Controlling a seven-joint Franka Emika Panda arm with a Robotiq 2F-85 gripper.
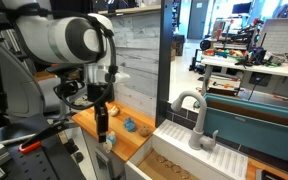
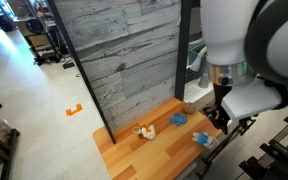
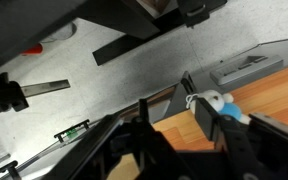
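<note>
A small blue-and-white object (image 1: 108,143) lies at the front edge of the wooden counter (image 1: 130,146); in exterior view 2 the same object (image 2: 203,139) is beside my gripper (image 2: 234,123). The wrist view shows the blue-and-white object (image 3: 222,103) near the right finger, outside the gap. My gripper stands part open, with no object visible between its dark fingers. In exterior view 1 it hangs in front of the counter edge, apart from the counter top.
A blue item (image 2: 179,119), a brown item (image 2: 190,107) and a white-and-tan item (image 2: 146,131) rest farther back on the wood. To the right are a white sink with a faucet (image 1: 191,101) and a teal bin (image 1: 252,130). A grey panel rises behind.
</note>
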